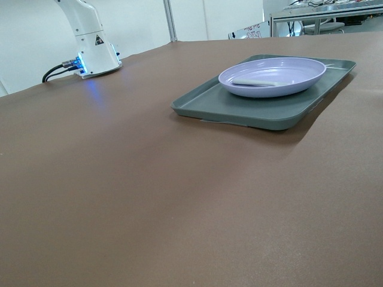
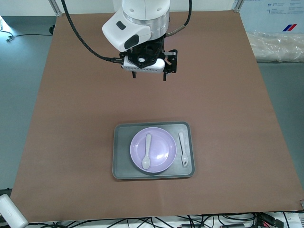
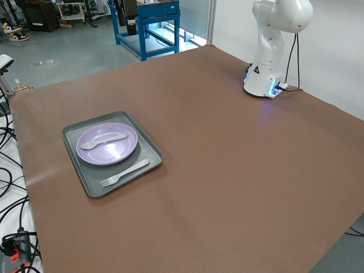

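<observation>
A grey tray [image 2: 123, 161] rests on the brown table [image 2: 76, 118], holding a lilac plate [image 2: 166, 147] with a white spoon [image 2: 146, 161] lying on it. A white fork [image 2: 184, 156] lies on the tray to the right of the plate in the left camera view. The same tray [image 3: 85, 176] shows in the right camera view. My gripper [image 2: 149, 76] hangs high in the left camera view, above the table at the far side from the tray, its black fingers pointing down; whether they are open or shut is unclear.
The table around the tray is bare, with wide free room between it and my arm's base [image 1: 96, 60]. Cables [image 2: 237, 218] run along the table's near edge in the left camera view.
</observation>
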